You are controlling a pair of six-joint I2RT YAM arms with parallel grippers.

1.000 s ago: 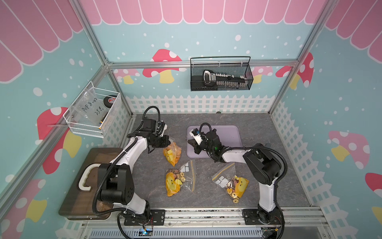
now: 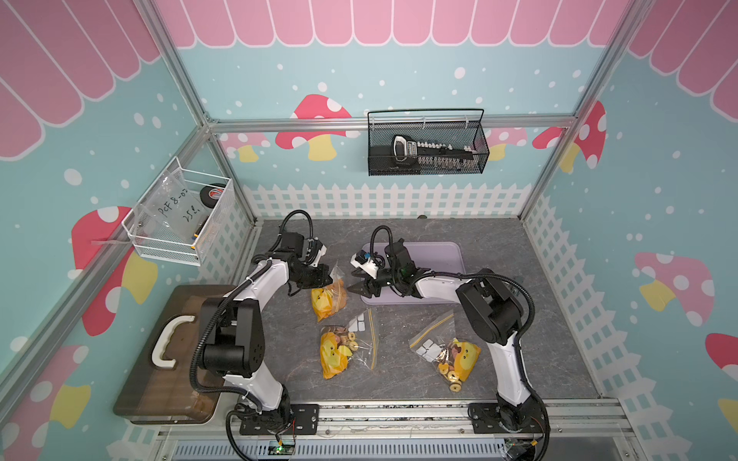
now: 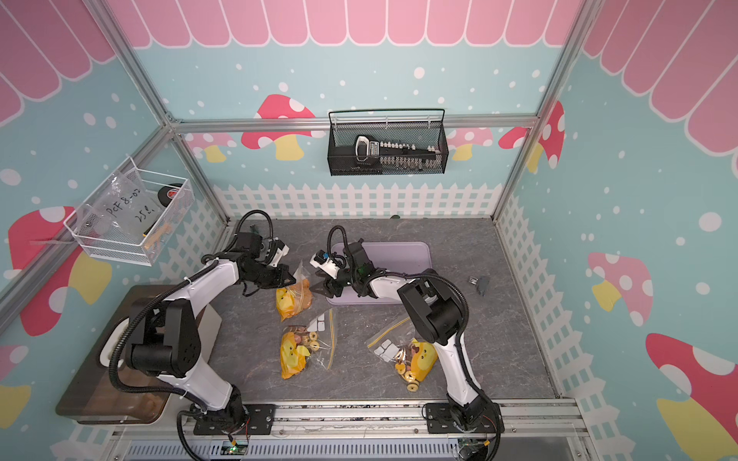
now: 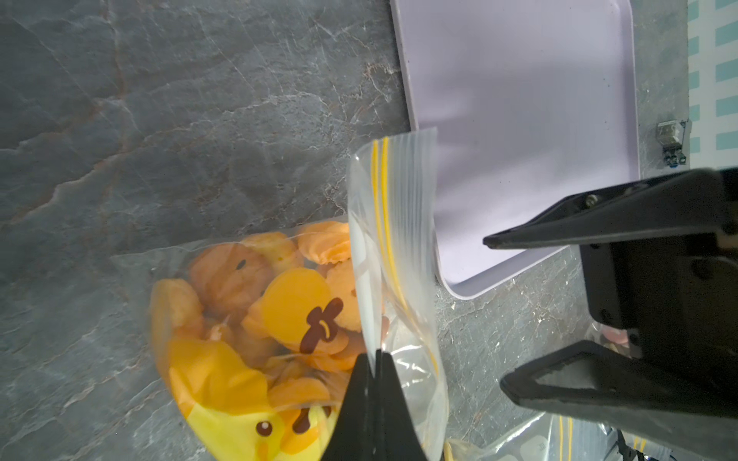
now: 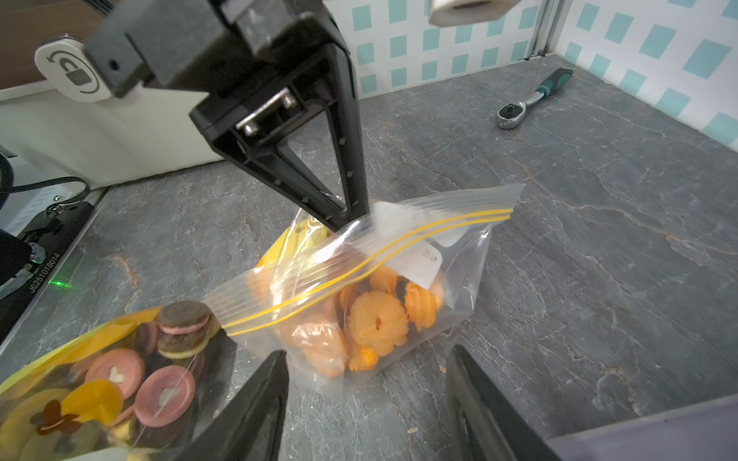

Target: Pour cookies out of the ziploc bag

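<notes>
A clear ziploc bag (image 2: 329,298) of orange cookies, with a yellow printed face, stands left of the lilac tray (image 2: 449,256). My left gripper is shut on the bag's plastic near its mouth; the film gathers at its fingertips. In the right wrist view, the bag's yellow-lined zip (image 5: 415,236) slants across in front of the left fingers (image 5: 349,173). Cookies (image 5: 378,321) show inside the bag. My right gripper (image 2: 353,282) is open, facing the zip side from the tray's left edge, with a gap between its fingertips and the bag.
Two more filled bags lie nearer the front, one at the left (image 2: 335,352) and one at the right (image 2: 464,359). The tray looks empty where it shows. A ratchet (image 5: 534,100) lies on the far table; a brown-lidded case (image 2: 165,384) stands at the left.
The right gripper has moved left, off the tray toward the bag. My left gripper has come slightly right and down, and the bag's top has been drawn up at its fingertips.
</notes>
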